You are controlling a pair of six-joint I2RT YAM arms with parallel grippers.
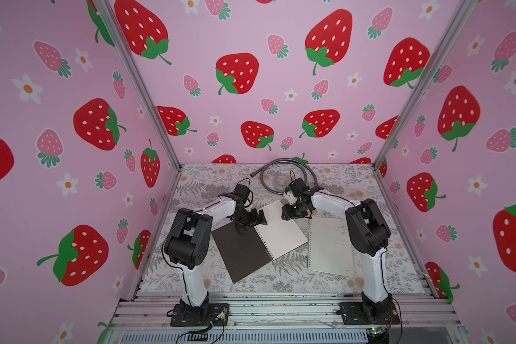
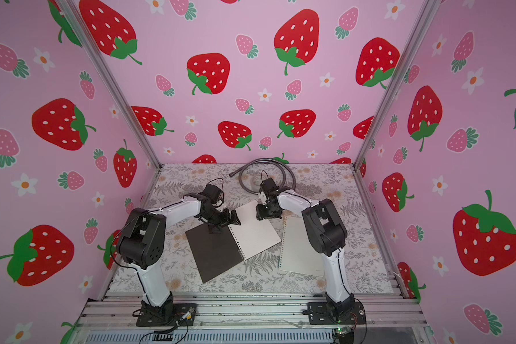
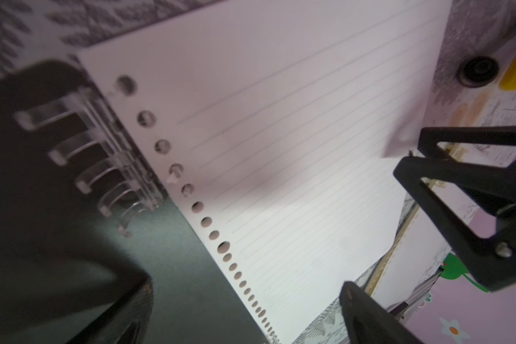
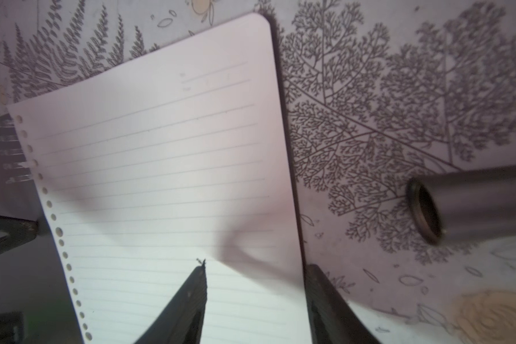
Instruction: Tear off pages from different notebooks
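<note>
An open spiral notebook lies mid-table, its dark cover on the left, its lined white page on the right, clear binding rings along the fold. My left gripper hangs open over the binding and the page's punched edge. My right gripper is open low over the page's outer edge, one finger at that edge. A second, pale closed notebook lies to the right, spiral on its left side.
A coiled grey hose lies at the back, behind both grippers, its open end near the right one. Bare patterned table shows along the front and sides.
</note>
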